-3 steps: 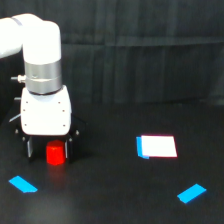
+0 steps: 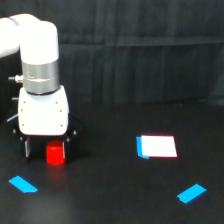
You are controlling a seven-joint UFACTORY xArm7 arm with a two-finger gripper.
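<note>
At the left of the camera view, my gripper (image 2: 46,152) points down, low over the dark table. A small red object (image 2: 56,154) shows just below the white hand, nearer the right finger than the left. The dark fingers stand apart, and a gap shows between the left finger (image 2: 27,148) and the red object. Against the black background the fingers are hard to make out, so contact on the right side cannot be judged.
A blue strip (image 2: 23,184) lies in front of the gripper. To the right is a white, red-edged rectangle (image 2: 160,146) with a blue piece (image 2: 140,147) at its left edge. Another blue strip (image 2: 191,193) lies at front right. The table's middle is bare.
The hand sits very slightly further left than before. The red object and the coloured pieces look unmoved.
</note>
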